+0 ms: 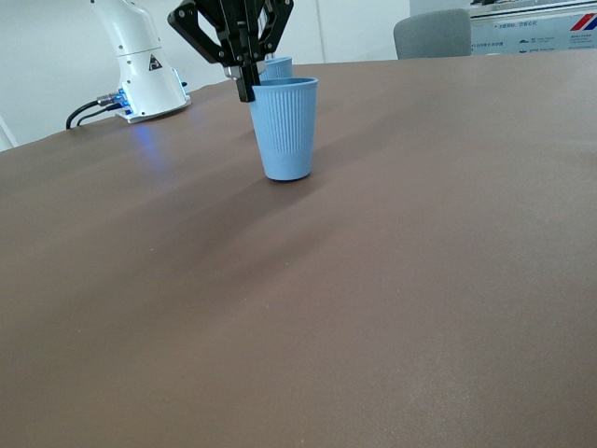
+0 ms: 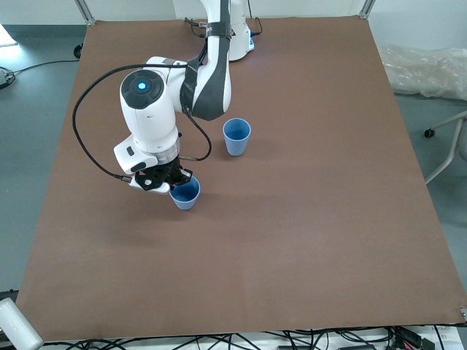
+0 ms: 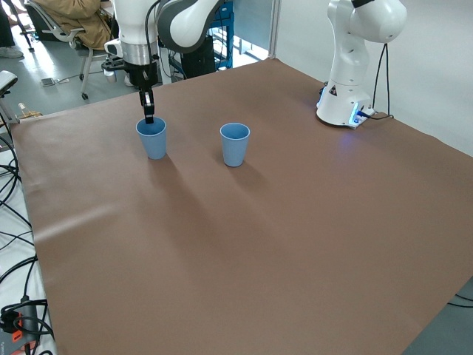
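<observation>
A white and grey arm holds the black gripper (image 1: 250, 89) at a light blue ribbed cup (image 1: 284, 131) on the brown table. In the top view a black finger reaches down at the cup's rim. In the right view the fingertip is at the mouth of that cup (image 3: 153, 144). A second blue cup (image 3: 234, 148) stands apart, upright; in the left view this cup (image 2: 236, 142) is farther back. Whether the gripper is shut on the rim cannot be told.
The robot's own white base (image 3: 341, 103) stands at the table's edge. The rest of the brown table (image 2: 263, 262) is clear. Cables lie along the near edge in the left view.
</observation>
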